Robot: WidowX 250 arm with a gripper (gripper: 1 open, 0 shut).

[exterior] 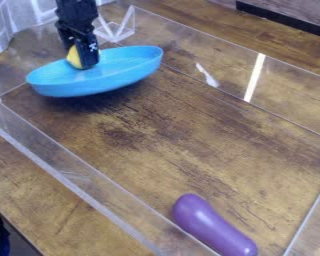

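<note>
My dark gripper (81, 48) is at the upper left, shut on a small yellow object (84, 57) just above the left part of a blue oval dish (112, 82). The dish looks tilted, and whether the yellow object touches it is unclear.
A purple eggplant-like object (212, 223) lies at the lower right. Clear plastic walls border the wooden work surface (149, 150), whose middle is bare. A white curtain-like material is at the upper left.
</note>
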